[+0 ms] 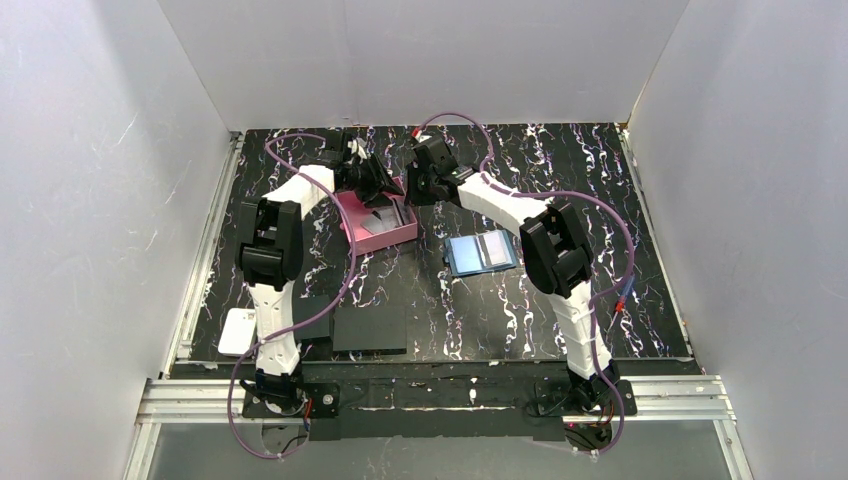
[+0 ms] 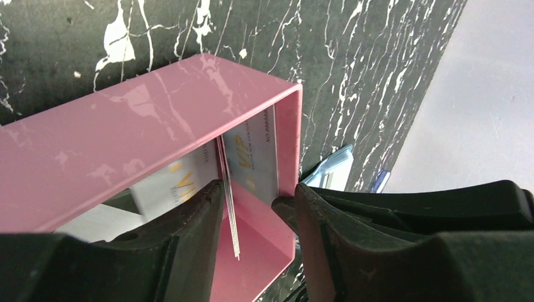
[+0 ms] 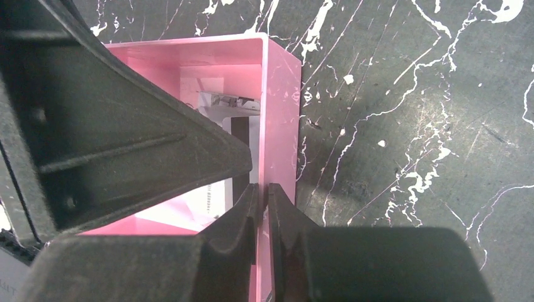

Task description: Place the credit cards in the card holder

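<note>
White "VIP" credit cards (image 2: 252, 151) are inside the pink box (image 2: 157, 113). One lies against the end wall, others lean further in, and a thin edge-on card or stack (image 2: 229, 204) stands between them. My left gripper is part open over that end of the box; the edge-on cards are beside its left finger, with a gap to the other finger. My right gripper is shut on the box's thin side wall, one finger inside and one outside. The blue card holder (image 1: 480, 253) lies open on the table to the box's right.
Two dark flat blocks (image 1: 370, 330) lie at the front left, beside a small white object (image 1: 237, 332). Purple cables (image 1: 352, 240) loop over both arms. The table between the box and its front edge is mostly clear, and the right side is open.
</note>
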